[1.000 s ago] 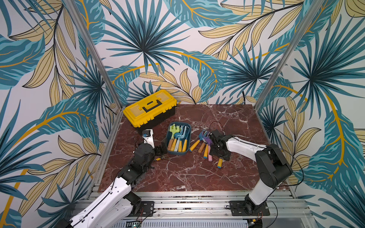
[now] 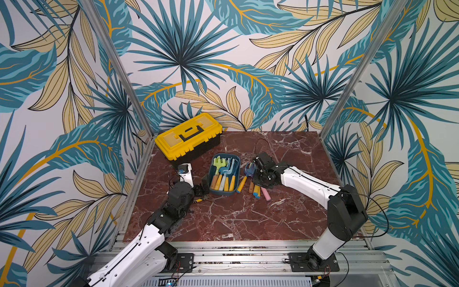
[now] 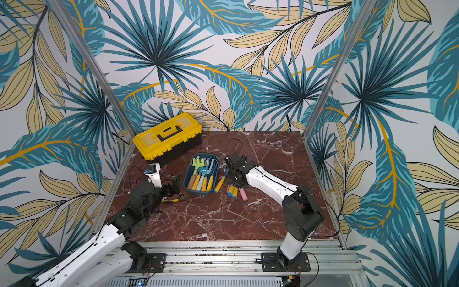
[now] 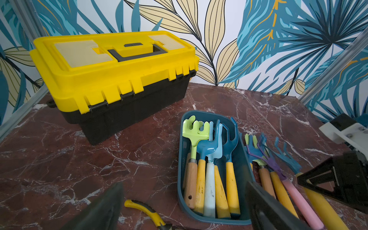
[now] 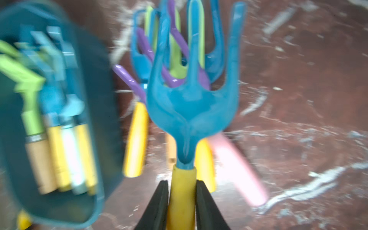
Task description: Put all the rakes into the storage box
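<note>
Shut on the yellow handle of a blue rake point(image 5: 191, 103), my right gripper holds it above the loose tools, right of the storage box. In the left wrist view this rake's tines point(image 4: 285, 155) show above the pile. The storage box point(image 4: 245, 214) is a dark teal open tray holding a green rake point(image 4: 194, 132) and several blue-headed tools with yellow or pale handles. Left of that box, my left gripper point(image 2: 204, 185) stands open with nothing between its fingers; in its own wrist view the fingers point(image 4: 94, 209) are blurred.
Loose rakes with a pink handle point(image 4: 304, 205), yellow and brown handles lie against the box's right side. A yellow-and-black toolbox point(image 4: 115, 69) stands behind left. Yellow-handled pliers point(image 4: 147, 210) lie left of the box. The table's front is clear.
My right gripper has moved left with the rake, from beside the loose tools to above them and nearer the box. The left arm has stayed still.
</note>
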